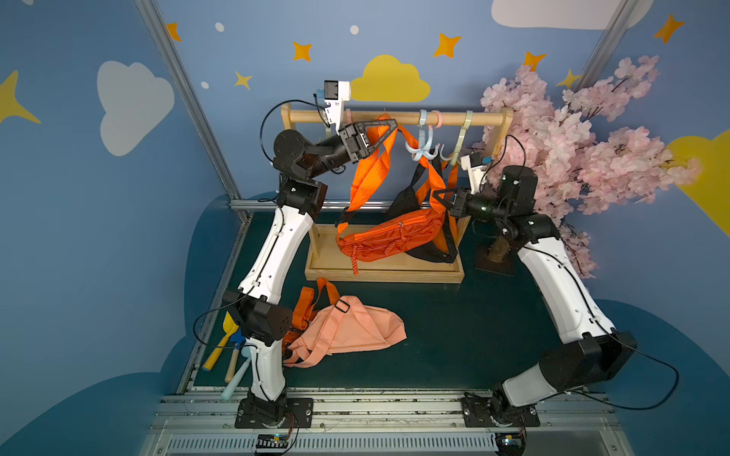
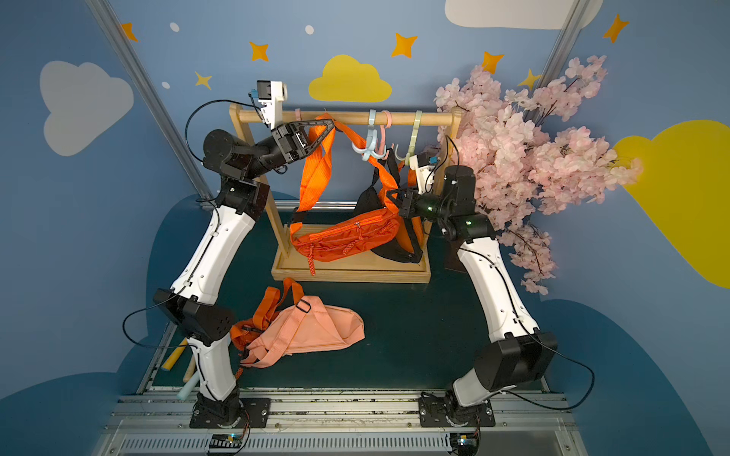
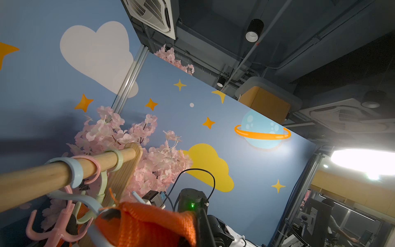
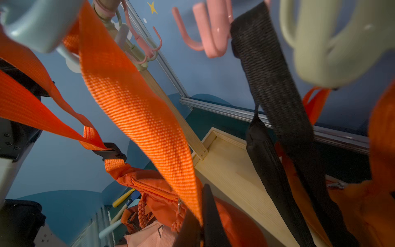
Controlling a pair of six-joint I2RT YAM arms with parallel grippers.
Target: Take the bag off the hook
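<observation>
The orange bag [image 1: 391,235] hangs tilted in front of the rack, its left end lower. High by the bar, my left gripper [image 1: 394,123] is shut on its orange strap [image 1: 370,176]. My right gripper [image 1: 435,196] is lower, right of the light blue hook [image 1: 422,149], and shut on the same strap; in the right wrist view the strap [image 4: 135,111] runs down between the fingertips. From one gripper to the other, the strap passes close by the blue hook. Whether it still rests on a prong, I cannot tell.
A black bag with a black strap [image 4: 271,74] hangs behind, from a pink hook [image 4: 214,37]. The wooden bar [image 1: 319,116] carries further hooks. Pink blossoms [image 1: 547,129] crowd the right. A pink bag [image 1: 365,330] lies in front; the table right of it is clear.
</observation>
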